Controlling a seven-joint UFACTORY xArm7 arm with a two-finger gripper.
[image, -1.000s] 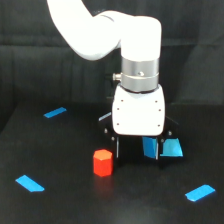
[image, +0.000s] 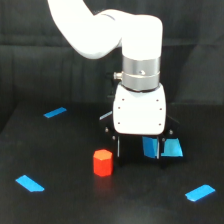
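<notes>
A red block (image: 103, 163) with an angular outline stands on the black table, left of centre. My white arm reaches down from the top, and its gripper (image: 138, 150) hangs to the right of the block, apart from it. The gripper's dark fingers blend into the black background, so how far apart they stand is hard to make out. Behind the hand, on its right side, a blue object (image: 173, 148) shows in part; the hand covers the rest.
Blue strips mark the table: one at the back left (image: 55, 112), another at the front left (image: 30, 184) and a third at the front right (image: 200, 192). The black surface is otherwise clear around the block. A dark curtain (image: 40, 60) hangs behind.
</notes>
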